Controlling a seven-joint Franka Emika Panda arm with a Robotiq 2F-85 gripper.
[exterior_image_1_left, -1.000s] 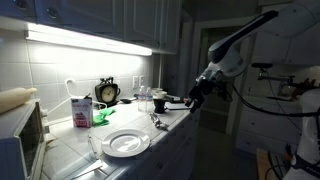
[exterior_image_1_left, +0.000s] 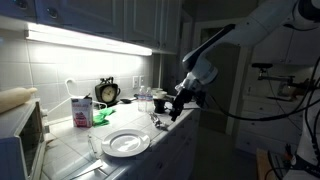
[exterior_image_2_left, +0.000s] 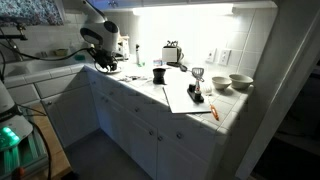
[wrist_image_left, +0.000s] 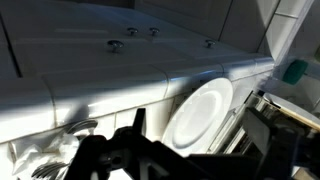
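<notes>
In exterior view 1, my gripper (exterior_image_1_left: 176, 112) is in the air over the counter's front edge, to the right of the white plate (exterior_image_1_left: 128, 143). Its dark fingers stand open in the wrist view, where the gripper frames part of the plate (wrist_image_left: 199, 113) beyond it. Nothing is seen between the fingers. A shiny metal utensil (exterior_image_1_left: 158, 122) lies on the counter behind and right of the plate. In exterior view 2 the gripper (exterior_image_2_left: 107, 67) is over the far part of the counter.
Along the wall stand a box (exterior_image_1_left: 82, 111), a green cloth (exterior_image_1_left: 102, 117) and a clock (exterior_image_1_left: 107, 93). A toaster oven (exterior_image_1_left: 30, 132) closes off the left end. Bowls (exterior_image_2_left: 240, 82), a cutting board (exterior_image_2_left: 184, 100) and a black pot (exterior_image_2_left: 159, 75) occupy the other end.
Over the last second my arm has swung left along the counter in exterior view 1, bringing the gripper nearer the plate. The objects on the counter look unmoved.
</notes>
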